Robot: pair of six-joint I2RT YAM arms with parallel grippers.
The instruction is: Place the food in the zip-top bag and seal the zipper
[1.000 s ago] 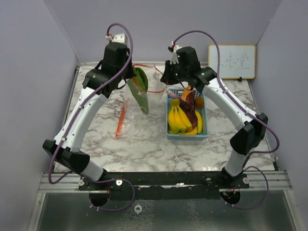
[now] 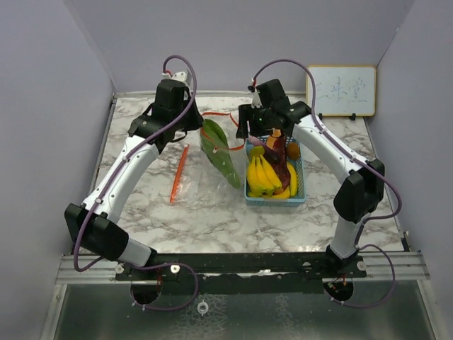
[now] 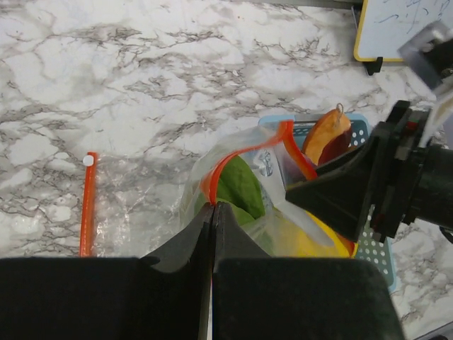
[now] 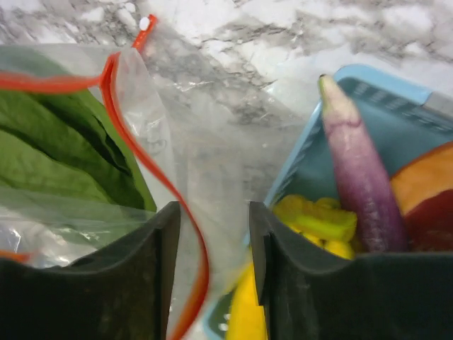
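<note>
A clear zip top bag with an orange-red edge hangs between the arms, a long green leafy vegetable inside it. Its orange rim gapes wide. My left gripper is shut on the rim's left side. On the other side my right gripper has its fingers parted, and the orange rim runs through the gap between them. Just right of the bag, a blue basket holds bananas, a purple eggplant and other produce.
Another clear bag with an orange strip lies flat on the marble table at the left. A small whiteboard stands at the back right. The table's front part is clear.
The right gripper has come down. The left gripper shifted slightly right and lower. The bag with the vegetable swung toward the basket.
</note>
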